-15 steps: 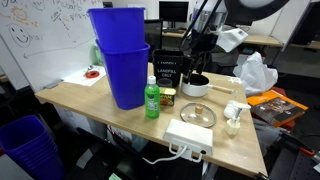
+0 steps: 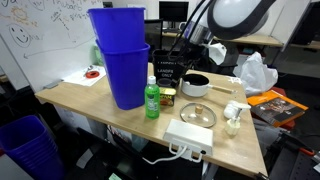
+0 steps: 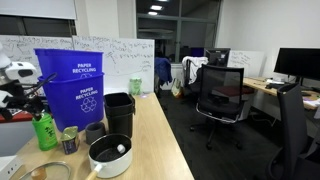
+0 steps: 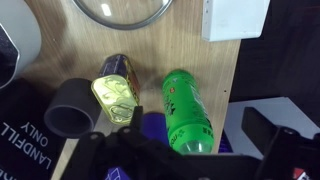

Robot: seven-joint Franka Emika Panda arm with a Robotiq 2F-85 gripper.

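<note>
A green bottle (image 2: 152, 98) stands upright on the table in front of the blue recycling bins (image 2: 127, 75). Beside it sits a can with a gold top (image 2: 167, 97). My gripper is open, its dark fingers spread wide on either side of the green bottle (image 4: 186, 115) in the wrist view, nothing gripped. The gold-topped can (image 4: 116, 88) and a dark cup (image 4: 74, 108) lie left of the bottle there. In exterior view 2 the bottle (image 3: 45, 132) stands at the left, close to the arm (image 3: 15, 75). Exactly how high the fingers are above it, I cannot tell.
A white pot (image 2: 195, 86), a glass lid (image 2: 198, 115) and a white power strip (image 2: 190, 138) occupy the table's right part. A black landfill bin (image 2: 168, 66) stands behind the can. Bare table (image 3: 155, 135) shows on the right in exterior view 2.
Over the last second the arm has come to the left and a little lower in exterior view 1. The bottle, can, pot and bins have stayed put.
</note>
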